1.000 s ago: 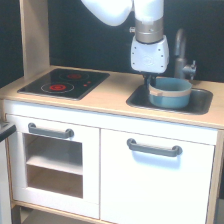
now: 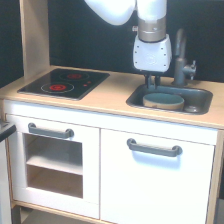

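Note:
A blue-green pot (image 2: 163,102) sits low in the dark sink (image 2: 198,102) at the right of the counter. Only its upper part shows as a shallow oval with a pale rim. My gripper (image 2: 152,80) points straight down at the sink's back left, its dark fingertips by the pot's far left edge. Whether the fingers touch the rim, and how far apart they stand, is too small to make out.
A dark faucet (image 2: 180,60) rises just right of my gripper, behind the sink. The black stovetop (image 2: 64,83) at the left is empty, with bare wooden counter (image 2: 118,92) between. Below, an open-fronted oven compartment (image 2: 54,165) stands beside a white cabinet door (image 2: 150,180).
The pot has gone down and slightly left, from standing above the sink's rim to lying low inside it. My gripper has shifted a little right.

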